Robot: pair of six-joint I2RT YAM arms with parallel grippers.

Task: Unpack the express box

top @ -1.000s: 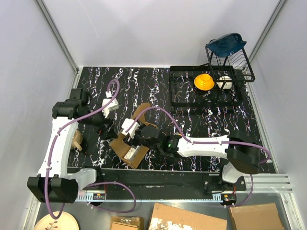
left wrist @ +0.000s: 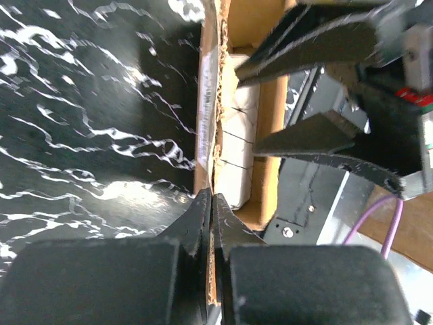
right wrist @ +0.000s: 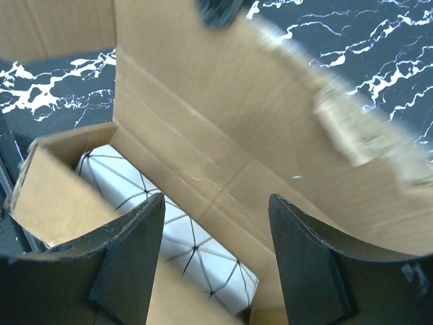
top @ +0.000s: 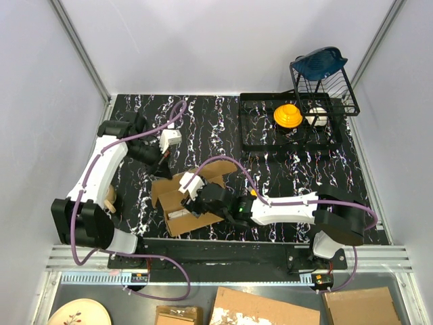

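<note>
An opened cardboard box (top: 193, 223) sits at the table's front middle, flaps raised, holding a white object patterned with dark triangle lines (right wrist: 169, 223) (left wrist: 238, 135). My left gripper (top: 164, 169) is over the box's left flap; in the left wrist view its shut tips (left wrist: 211, 196) meet the cardboard edge, and I cannot tell if any is between them. My right gripper (top: 195, 200) is over the box; in the right wrist view its fingers (right wrist: 135, 264) stand apart with the box behind them, and in the left wrist view they reach in from the right.
A black dish rack (top: 247, 122) with a yellow bowl (top: 288, 115) and a blue item (top: 318, 62) stands at back right. A beige object (top: 110, 198) lies at the far left. The back left table is clear; cardboard pieces (top: 264, 308) lie off the front edge.
My left gripper has moved right and toward the back, onto the flap. The box has turned and its flaps now spread sideways. The right arm has moved slightly.
</note>
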